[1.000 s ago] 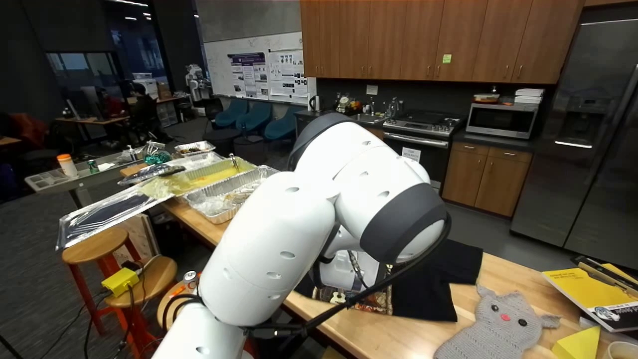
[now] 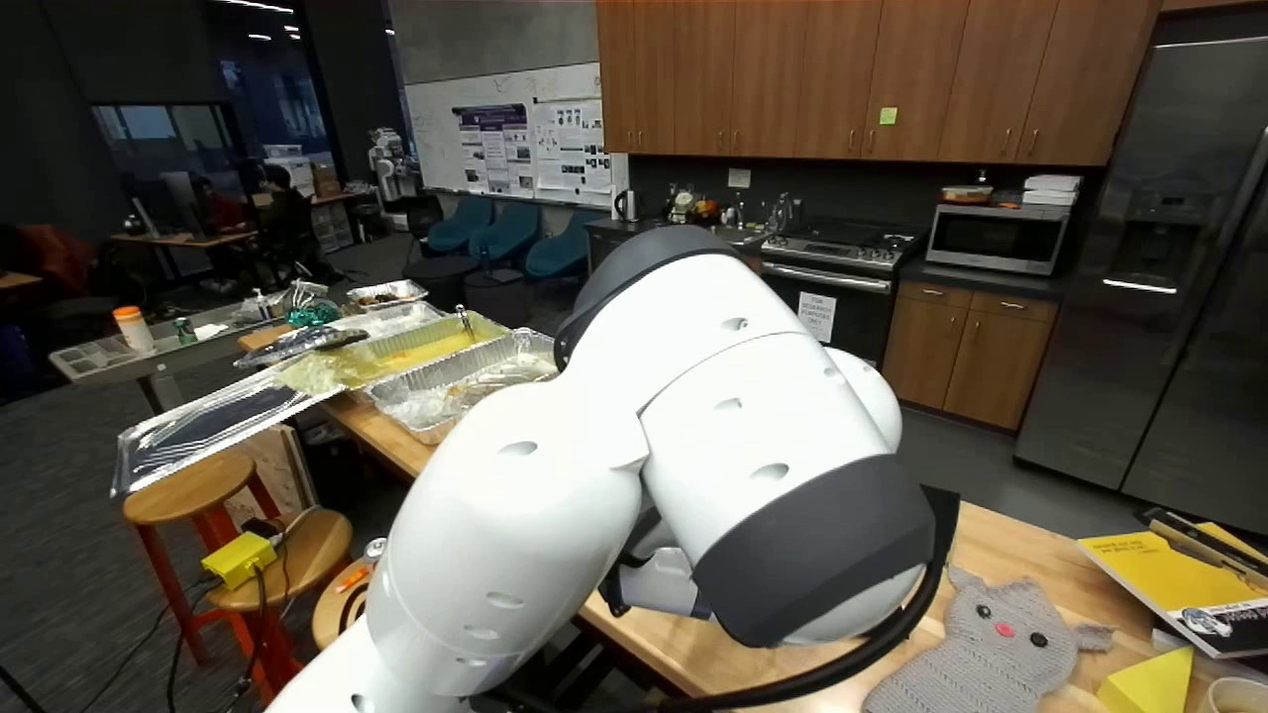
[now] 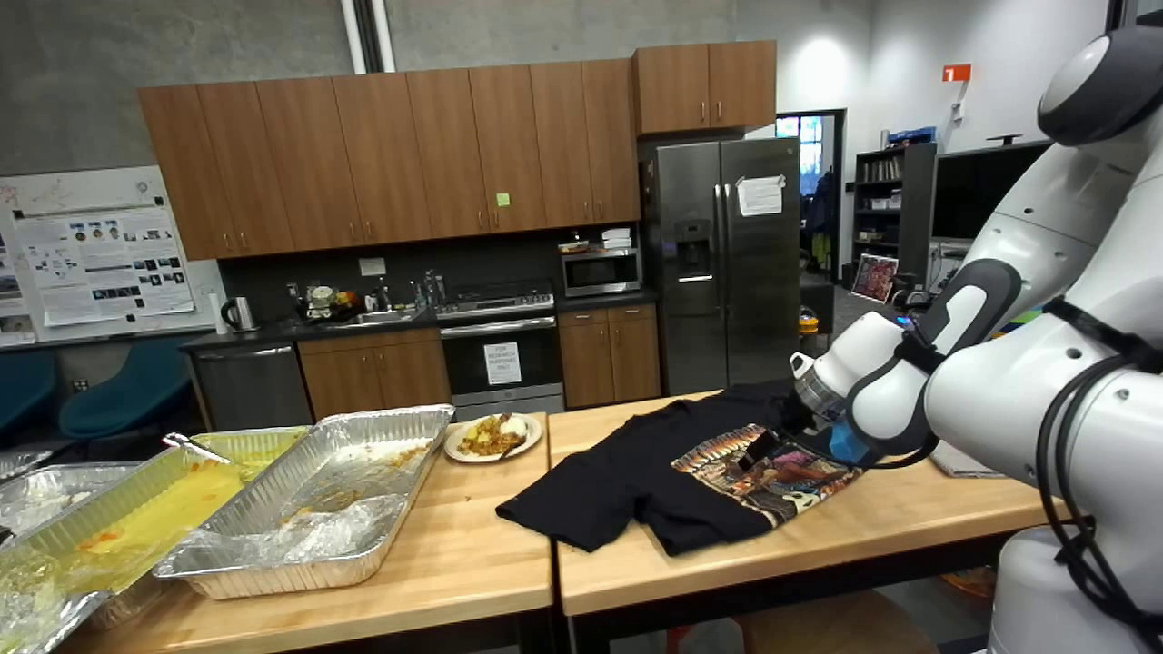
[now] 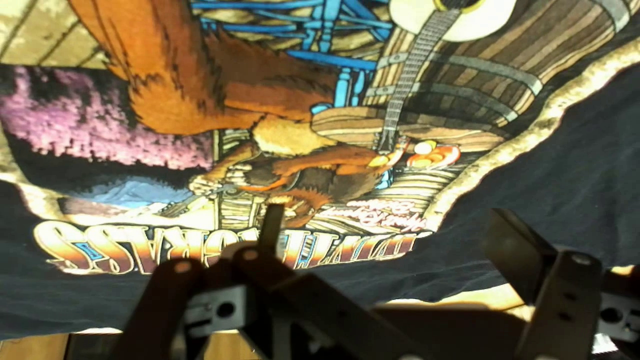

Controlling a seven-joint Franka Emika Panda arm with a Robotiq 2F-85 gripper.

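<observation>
A black T-shirt (image 3: 611, 490) with a colourful printed picture lies spread on the wooden table. Its print fills much of the wrist view, where the shirt's dark cloth (image 4: 570, 174) shows to the right of the picture. My gripper stands open over the lettered edge of the print, its two fingers wide apart and the shirt's cloth visible between them. In exterior view 2 the gripper (image 3: 752, 441) is low over the printed part; whether its tips touch the cloth I cannot tell. The arm hides the gripper and most of the shirt in exterior view 1.
A plate of food (image 3: 492, 438) and foil trays (image 3: 327, 490) stand left of the shirt. To the right in exterior view 1 are a grey knitted toy (image 2: 993, 648), a yellow block (image 2: 1147, 683) and a yellow book (image 2: 1171, 582). Bare tabletop (image 2: 1022, 535) shows beyond the toy.
The arm has shifted and its wrist end now sits lower and further right in exterior view 1, covering more of the shirt. The toy and book have stayed put.
</observation>
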